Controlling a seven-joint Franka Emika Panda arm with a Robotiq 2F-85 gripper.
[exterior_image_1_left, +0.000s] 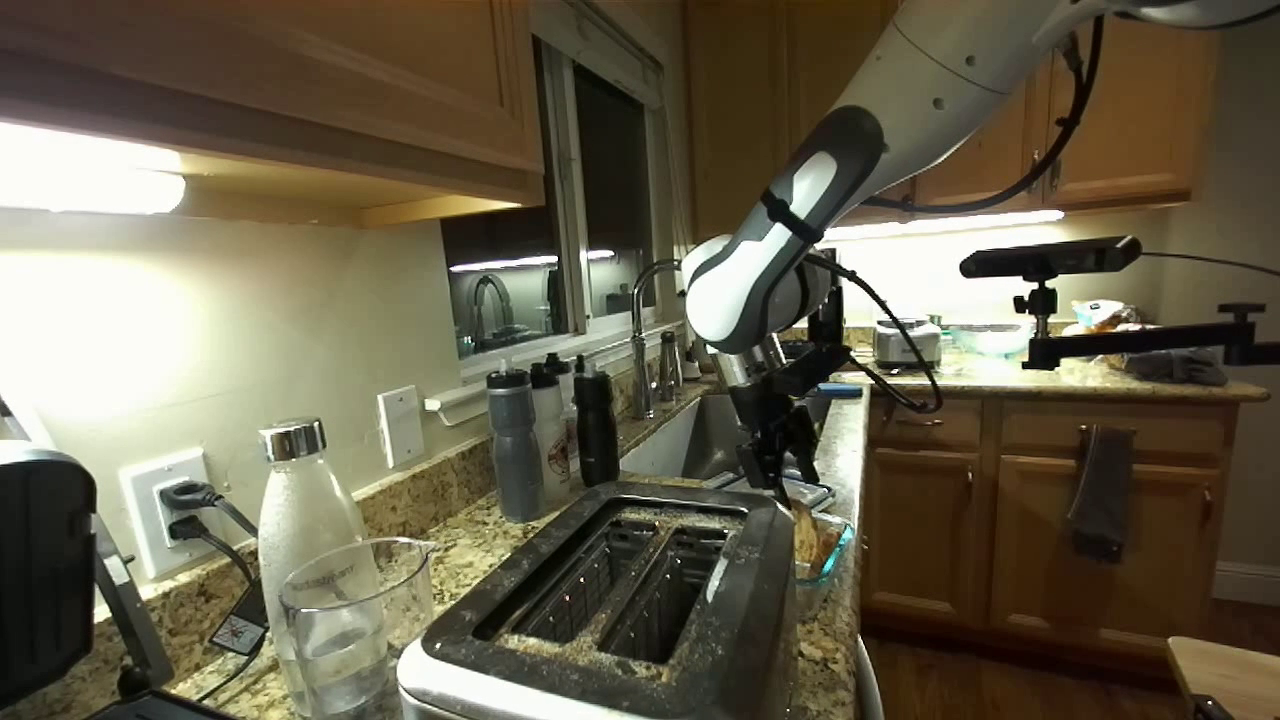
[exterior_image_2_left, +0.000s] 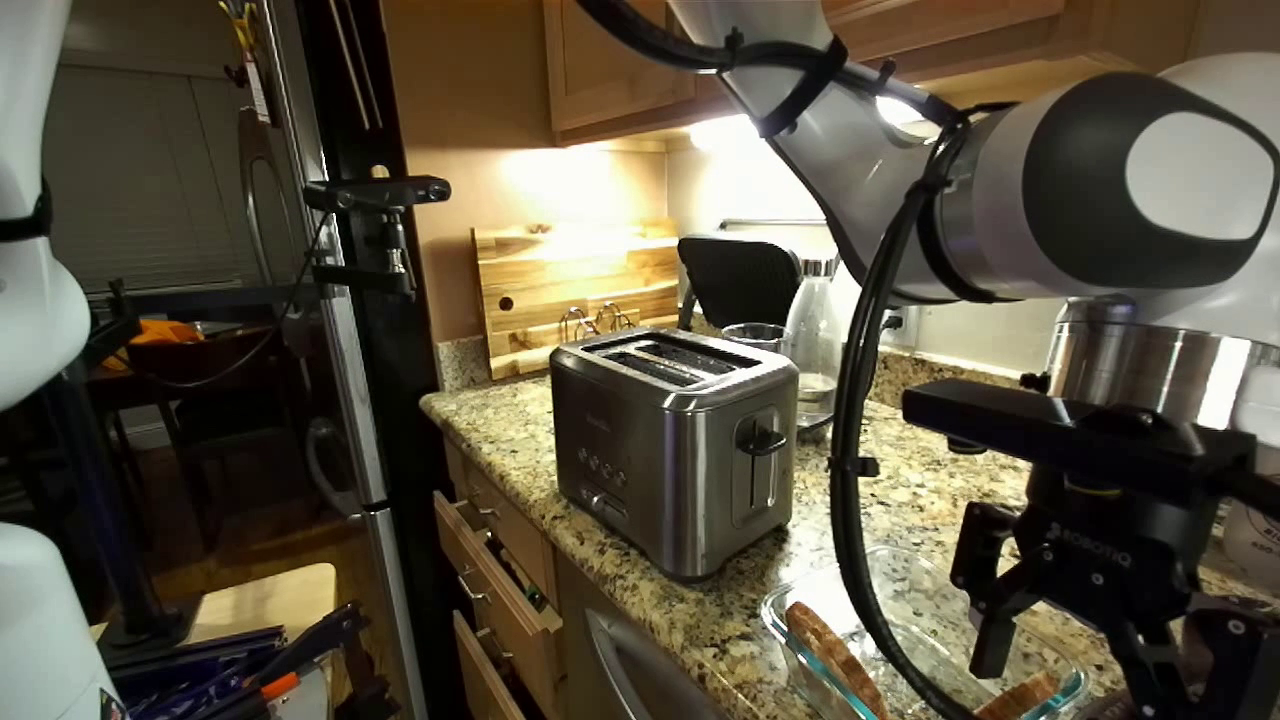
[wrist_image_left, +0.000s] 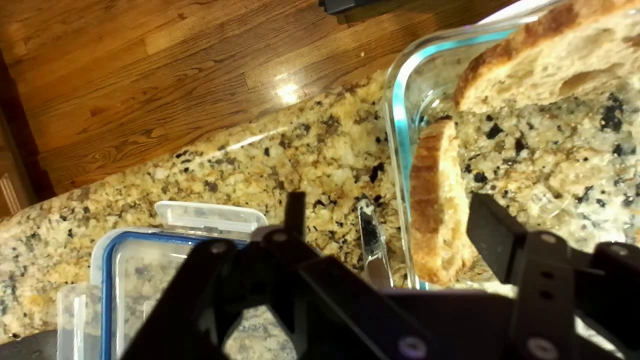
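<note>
Two bread slices lie in a clear glass container (wrist_image_left: 393, 120). One upright slice (wrist_image_left: 441, 204) leans by its near wall, and a larger slice (wrist_image_left: 558, 60) is at the far side. My gripper is open above the container's edge. In the wrist view one fingertip (wrist_image_left: 492, 231) appears on the inner side of the upright slice, the other over the counter outside the glass; whether either touches is unclear. Exterior view 2 has the gripper at lower right, partly cut off. The steel toaster (exterior_image_2_left: 672, 468) stands on the counter, its slots (exterior_image_1_left: 618, 588) empty.
A blue-rimmed clear lid (wrist_image_left: 108, 270) and a knife (wrist_image_left: 373, 240) lie beside the container. Bottles (exterior_image_1_left: 516, 444) stand along the wall, while a glass bottle and a measuring cup (exterior_image_1_left: 360, 612) are next to the toaster. The counter edge drops to the floor close by.
</note>
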